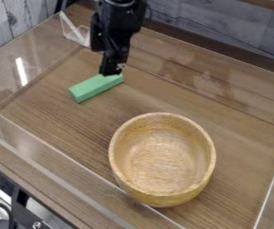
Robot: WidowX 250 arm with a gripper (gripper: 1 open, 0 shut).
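Observation:
A green rectangular block (97,87) lies flat on the wooden table, left of centre. The dark gripper (109,61) hangs above and behind it, open, apart from the block. A round light-wooden bowl (162,186) stands in the lower middle of the view.
The table (229,107) is clear to the right and left of the block. A wall borders the back. A white, translucent object (77,30) sits at the back left, behind the arm. Dark cables show at the lower left corner.

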